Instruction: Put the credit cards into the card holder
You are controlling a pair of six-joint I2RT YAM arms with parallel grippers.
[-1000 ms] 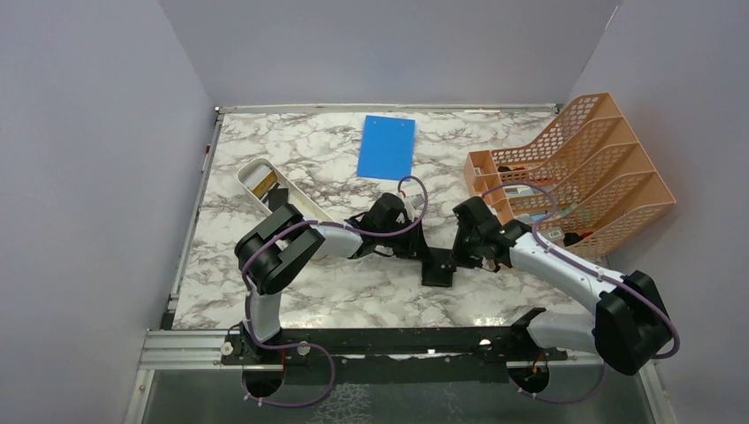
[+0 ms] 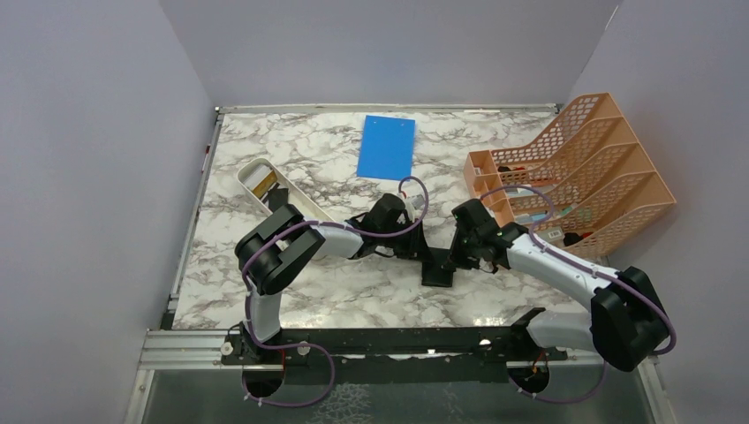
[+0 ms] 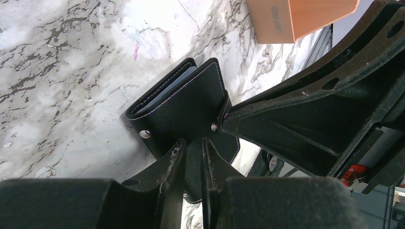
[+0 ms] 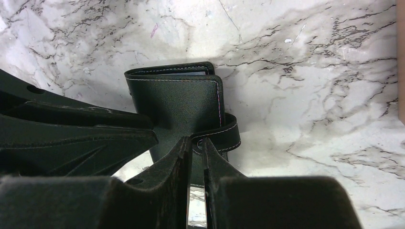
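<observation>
The black leather card holder [image 2: 437,270] lies on the marble table between my two grippers. Pale card edges [image 4: 188,73] show in its top slot. Its snap strap [image 4: 220,138] wraps over the right side onto the front. My left gripper is nearly closed at the holder's left part, with black leather showing in the narrow gap; in the right wrist view its fingers [image 4: 119,140] overlap the holder's left side. At the strap's end, my right gripper stands slightly open around the strap. How firmly either one touches is hidden.
At the right stands an orange divided rack [image 2: 609,168] with various items in it. A white tray [image 2: 305,205] lies beyond the left arm. Near the back is a blue sheet [image 2: 386,147]. Bare marble lies in front of the left arm.
My right gripper has shifted very slightly to the left over the holder. The left arm and the holder look still.
</observation>
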